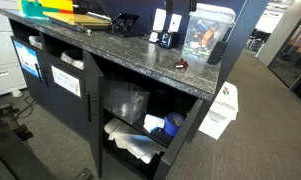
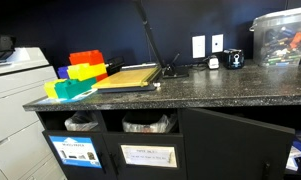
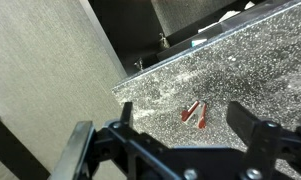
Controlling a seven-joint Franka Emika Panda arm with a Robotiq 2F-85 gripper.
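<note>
A small red item point(image 3: 194, 112) with a pale part lies on the speckled dark countertop point(image 3: 170, 85), close to the edge. In the wrist view my gripper is open above it, with one black finger on each side and the item showing in the gap. No contact between the fingers and the item can be made out. In exterior view 1 the red item point(image 1: 182, 65) sits near the right end of the counter, with dark shapes, perhaps my gripper, coming down above it.
A clear bin point(image 1: 203, 35) of mixed things stands at the counter's back right. Below, an open cabinet point(image 1: 140, 125) holds plastic bags and a blue roll point(image 1: 173, 123). Farther left are colored blocks point(image 2: 85, 65) and a yellow-topped stack point(image 2: 130, 77).
</note>
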